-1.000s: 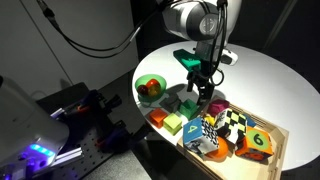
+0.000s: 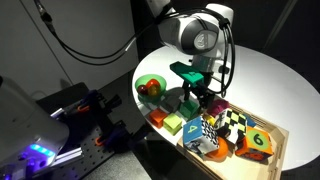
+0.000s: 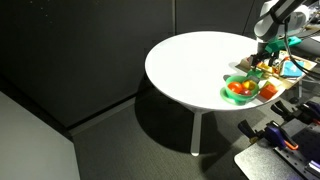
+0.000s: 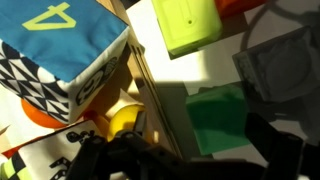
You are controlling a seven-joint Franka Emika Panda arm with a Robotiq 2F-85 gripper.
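Note:
My gripper (image 2: 201,94) is low over the table beside the tray, its fingers apart. In the wrist view a green block (image 4: 216,118) shows on the table between the dark fingers, with nothing visibly clamped. From the first exterior view, the same green block (image 2: 189,107) appears just below and left of the gripper. A yellow-green block (image 2: 172,125) and an orange-red block (image 2: 157,117) stand nearer the front edge.
A wooden tray (image 2: 266,170) at the right holds several patterned blocks, including a blue-and-checked cube (image 4: 62,50). At the left sits a green bowl (image 2: 143,78) with red and orange pieces. A greyish square item (image 4: 281,66) lies near the green block. Behind, the white table (image 3: 190,60) is largely clear.
The arm and gripper have come down towards the green block. The blocks, bowl and tray appear unmoved.

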